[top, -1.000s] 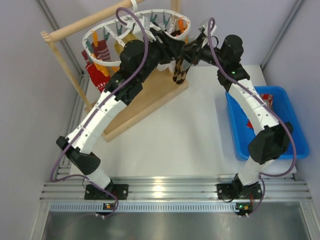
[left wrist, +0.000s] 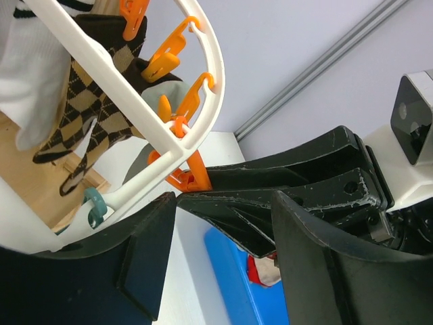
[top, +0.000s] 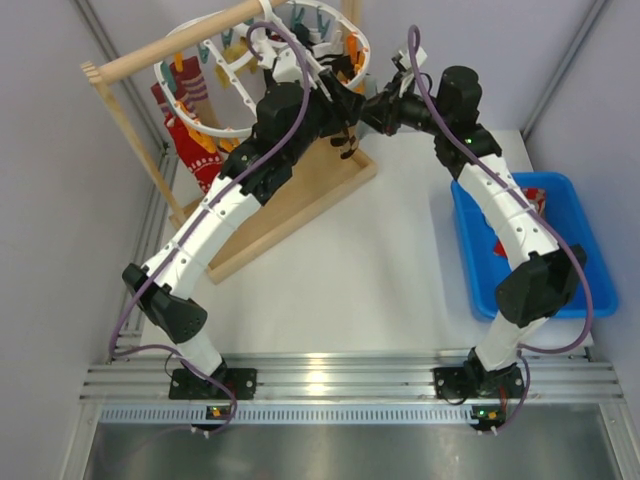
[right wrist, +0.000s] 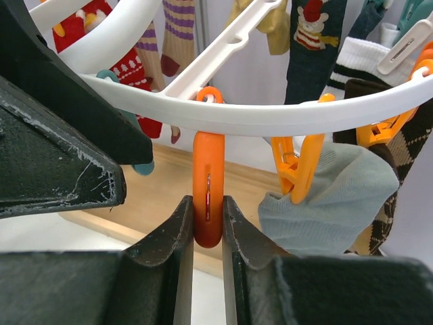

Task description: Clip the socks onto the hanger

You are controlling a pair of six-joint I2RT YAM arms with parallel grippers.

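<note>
The round white hanger (top: 235, 131) hangs from a wooden frame, socks clipped round it, including red ones (top: 195, 155), a checkered one (left wrist: 95, 128) and a grey one (right wrist: 325, 203). My right gripper is shut on an orange clip (right wrist: 208, 169) at the rim. My left gripper is part open beside the rim, just short of that clip in its wrist view, with nothing visible between its fingers; its black fingers also fill the upper left of the right wrist view.
A blue tray (top: 480, 300) with red-and-white socks stands at the right. The wooden base (top: 250, 250) lies under the hanger. The middle and front of the white table (top: 360, 280) are clear.
The hanger has shifted slightly left and up in the top view. Both arms have moved a little, the left gripper sinking and edging toward the back and the right gripper sinking.
</note>
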